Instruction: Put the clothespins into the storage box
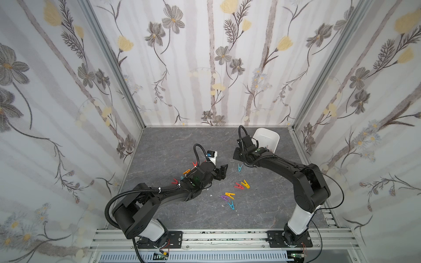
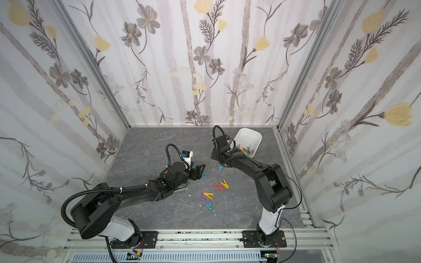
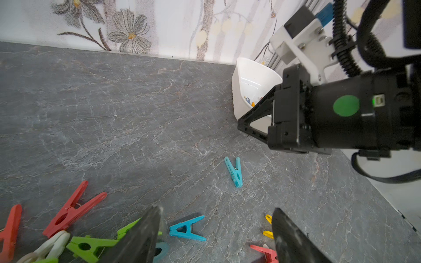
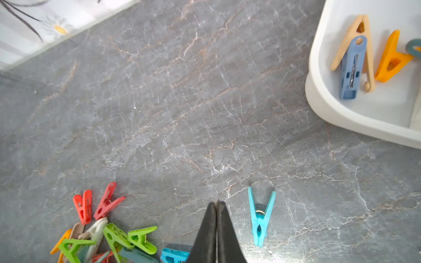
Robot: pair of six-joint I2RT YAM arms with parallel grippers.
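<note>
A teal clothespin (image 4: pixel 261 217) lies flat on the grey table, just right of my right gripper in the right wrist view. That gripper's fingertips meet, with nothing between them, and it hangs above the table. In the left wrist view the same teal clothespin (image 3: pixel 235 172) lies below and left of the right gripper. My left gripper stands open; a blue clothespin (image 3: pixel 187 228) lies beyond and between its blurred fingers. The white storage box (image 4: pixel 322 98) holds several clothespins, including a blue-grey one (image 4: pixel 353 70) and an orange one (image 4: pixel 391 59).
A pile of green, red and white clothespins (image 4: pixel 115 236) lies at the left. On the front middle of the table are red (image 1: pixel 239 186), yellow (image 1: pixel 245 184), purple (image 1: pixel 224 198) and blue (image 1: pixel 231 204) ones. The back left table is bare.
</note>
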